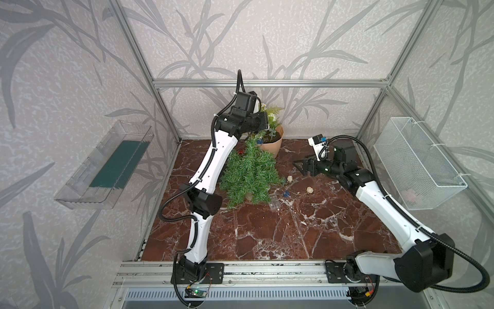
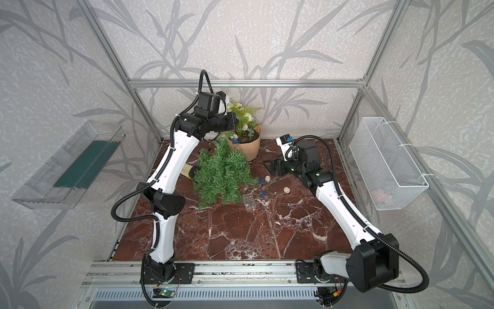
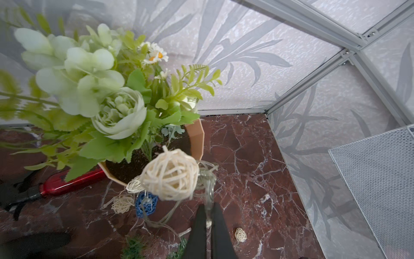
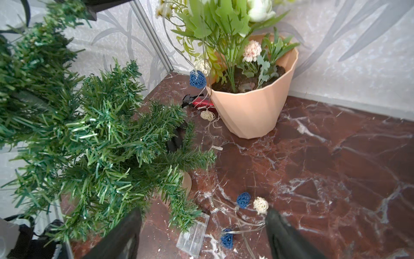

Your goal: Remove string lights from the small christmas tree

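The small christmas tree point(image 1: 247, 175) stands mid-table. My left gripper is high above it by the flowerpot point(image 4: 252, 112), shut on the light string, whose clear wire rises from its fingertips; a cream ball point(image 3: 170, 174) and a blue ball point(image 3: 145, 202) hang there. More string lights lie on the floor right of the tree, with blue point(image 4: 243, 199) and cream balls point(image 4: 260, 205). My right gripper is open above them, nothing visible between its fingers.
A clear box point(image 4: 192, 235) lies before the tree. A red-handled tool point(image 4: 202, 102) lies behind it. A mesh basket point(image 1: 416, 164) hangs on the right wall, a tray point(image 1: 103, 164) on the left. The front table is clear.
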